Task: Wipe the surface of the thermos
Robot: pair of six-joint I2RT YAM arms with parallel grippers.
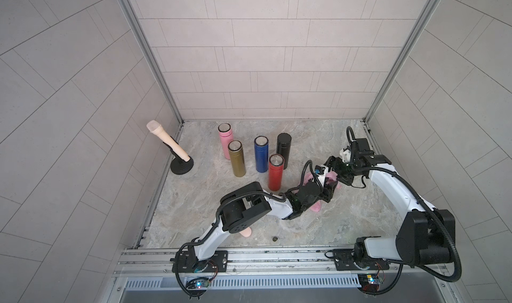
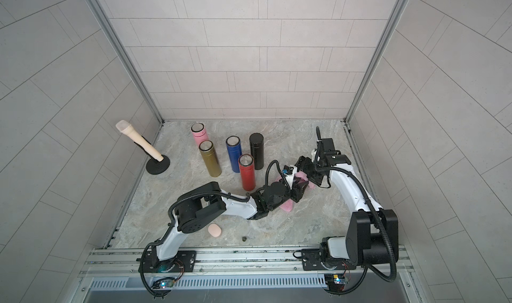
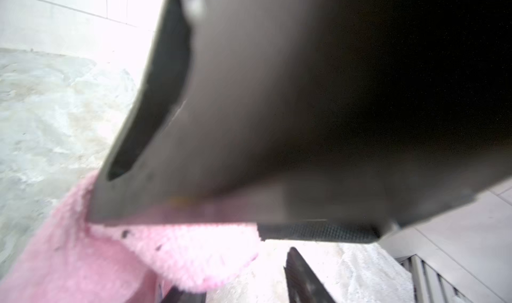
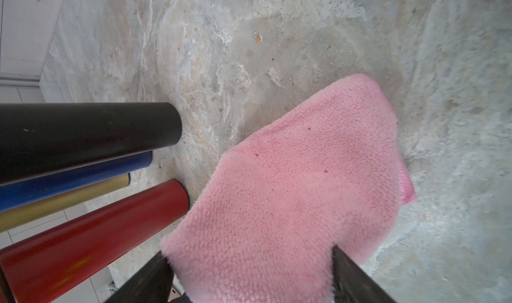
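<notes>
The red thermos stands upright with blue, black, olive and pink ones behind and beside it. A pink cloth lies rumpled on the table to their right. My left gripper is low over the cloth; in the left wrist view a gap shows between its fingertips, the cloth beside them. Close by, my right gripper is open, cloth bulging between its spread fingers. A large dark part covers much of the left wrist view.
The two grippers nearly touch, leaving little room between them. A beige microphone-like object on a black stand is at the far left. A pale round piece and a small dark bit lie near the front edge.
</notes>
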